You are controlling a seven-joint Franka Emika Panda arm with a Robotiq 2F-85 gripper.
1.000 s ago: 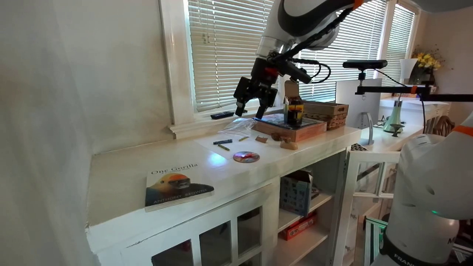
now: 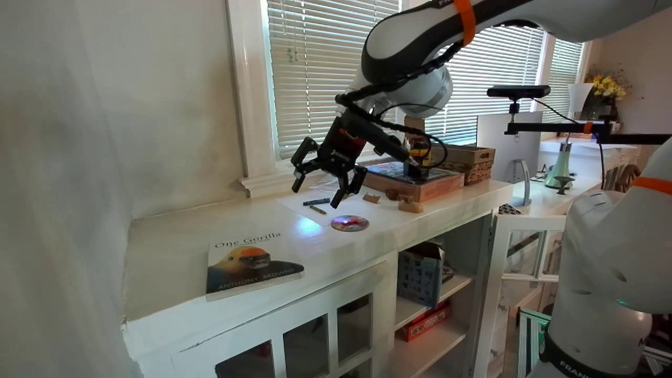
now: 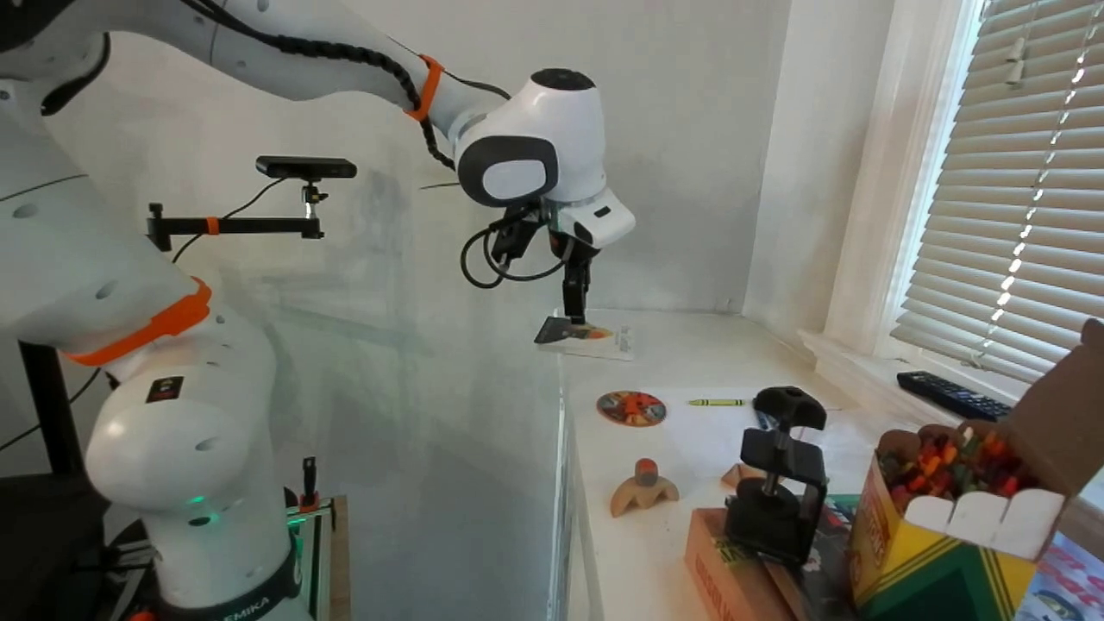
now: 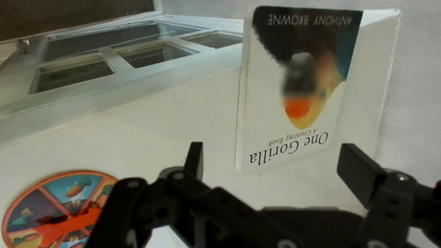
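My gripper [image 2: 316,196] hangs over the white counter with its fingers open and nothing between them. In the wrist view its two dark fingers [image 4: 358,173] stand wide apart, and the book One Gorilla [image 4: 264,95] lies beyond them at the upper right, its title upside down there. Exterior view 1 has the same book [image 2: 252,261] flat near the counter's left end, apart from the gripper. A round picture disc with a red spinner [image 2: 350,223] rests near the front edge, lower left in the wrist view. Crayons [image 2: 316,202] lie behind the disc.
Toward the window stand a black clamp [image 3: 781,466] on a wooden box and an open carton of crayons [image 3: 942,517]. A wooden arch [image 3: 643,492] sits near the front edge. Bare counter surrounds the book's far side.
In exterior view 1 the arm and gripper have moved left and lower, toward the book's side of the counter. The book, disc and crayons lie where they were.
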